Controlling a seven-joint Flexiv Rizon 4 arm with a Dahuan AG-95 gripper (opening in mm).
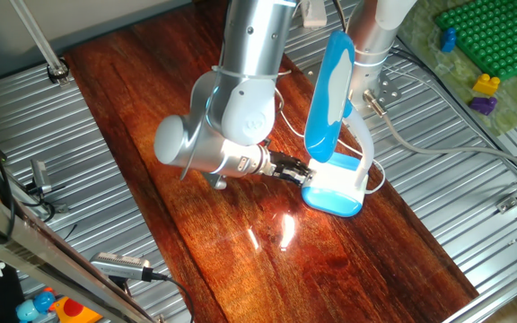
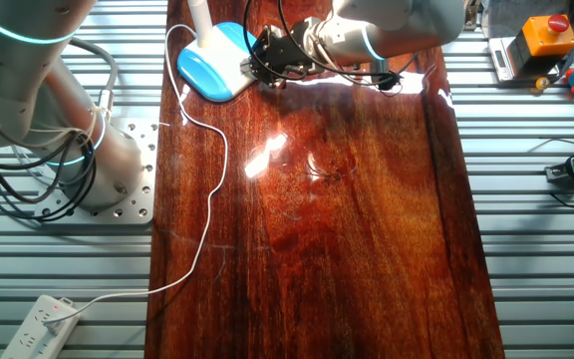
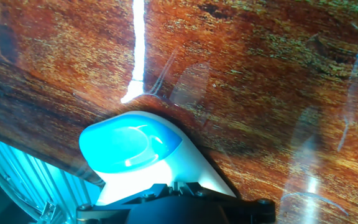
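A blue and white desk lamp stands upright on the wooden board, its lamp head [image 1: 329, 97] raised above its lamp base [image 1: 333, 200]. My gripper [image 1: 310, 172] is low over the board with its fingertips at the side edge of that base. In the second exterior view, the gripper [image 2: 248, 68] meets the white rim of the lamp base [image 2: 205, 76]. From the wrist, the lamp base [image 3: 132, 144] lies just beyond the gripper, whose fingertips appear close together. Whether they touch or pinch the base is hard to see.
A white cable [image 2: 210, 199] runs from the lamp across the wooden board [image 2: 367, 249] to a power strip [image 2: 38, 329]. The board's near part is clear. Off the board sit a green brick plate [image 1: 496, 36] and an orange emergency-stop box [image 2: 544, 48].
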